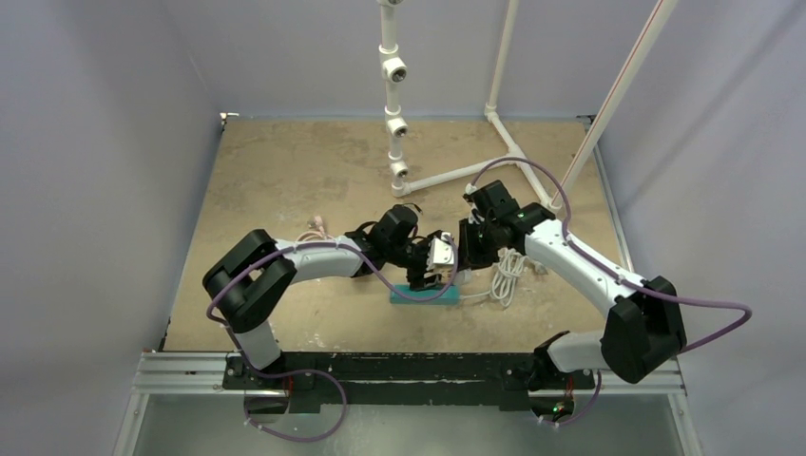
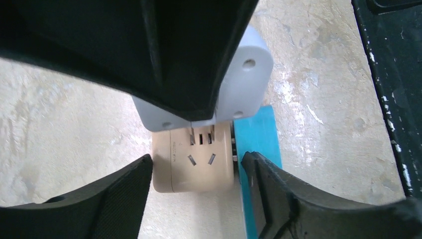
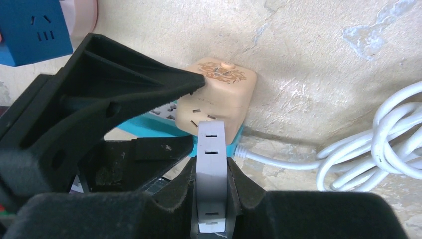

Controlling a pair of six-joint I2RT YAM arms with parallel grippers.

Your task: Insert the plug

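Observation:
A beige socket block [image 2: 194, 164] [image 3: 214, 94] with slotted faces sits against the teal power strip [image 1: 418, 296] [image 2: 261, 139]. A grey plug is held in my shut right gripper [image 1: 466, 245], over the beige block; in the left wrist view its prongs are at the block's slots, how deep I cannot tell. My left gripper [image 1: 428, 275] has its fingers either side of the beige block, part open; whether they touch it is unclear.
A coiled white cable [image 3: 393, 134] lies right of the strip. A blue socket cube [image 3: 35, 35] and a pink cord [image 1: 314, 226] lie further left. White pipe framing [image 1: 456, 173] stands behind; the front left table area is clear.

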